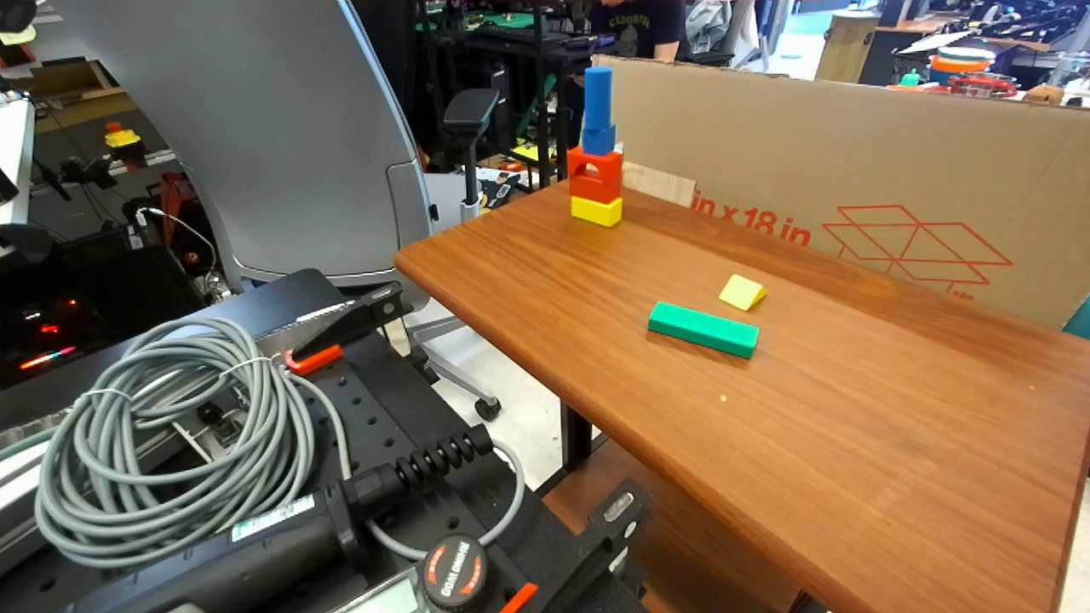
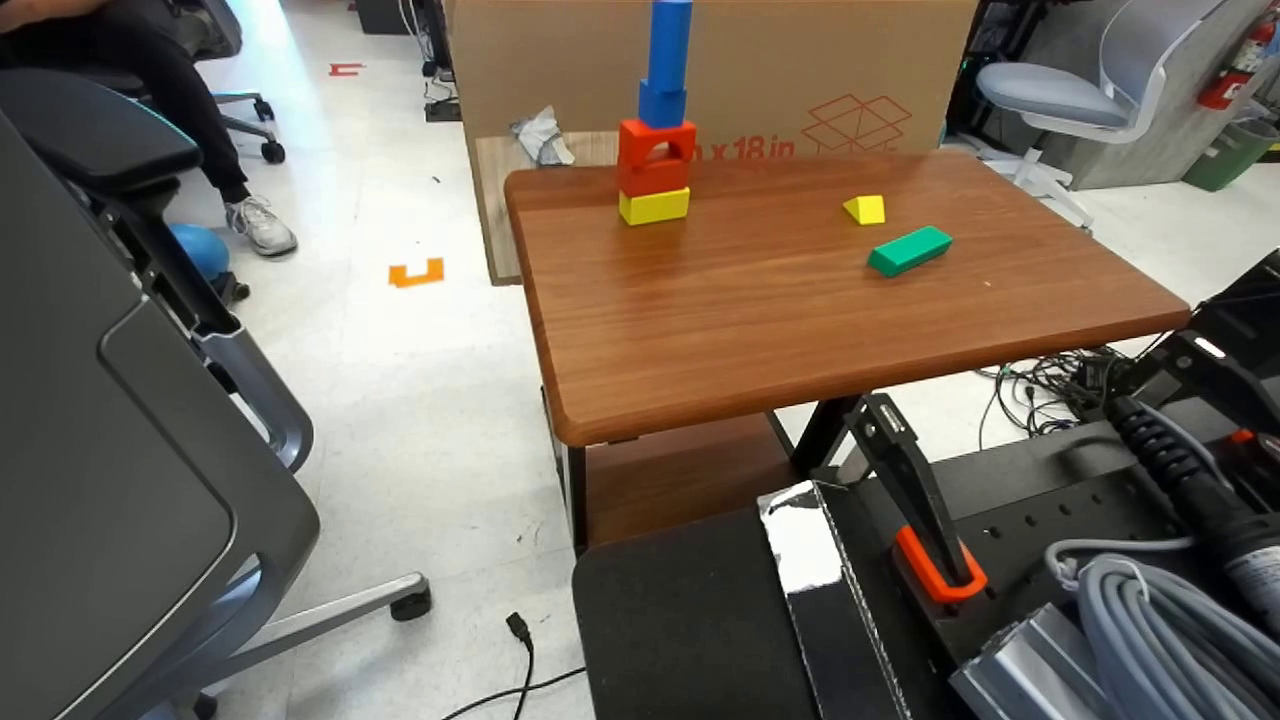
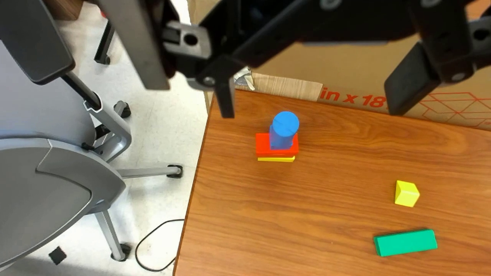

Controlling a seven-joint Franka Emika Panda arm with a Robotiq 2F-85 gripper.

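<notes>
A tower of blocks stands upright near the table's far left corner. At its base lies a yellow block, with red blocks stacked over it, one showing an arched cutout. Above them sit a blue block and a tall blue cylinder at the top. To the right, a small yellow wedge and a long green block lie apart on the wood. In the wrist view my gripper is open, its fingers wide apart and empty; neither exterior view shows it.
Cardboard stands upright along the table's back edge, close behind the tower. Office chairs stand off the left side. The front and right of the brown table are bare.
</notes>
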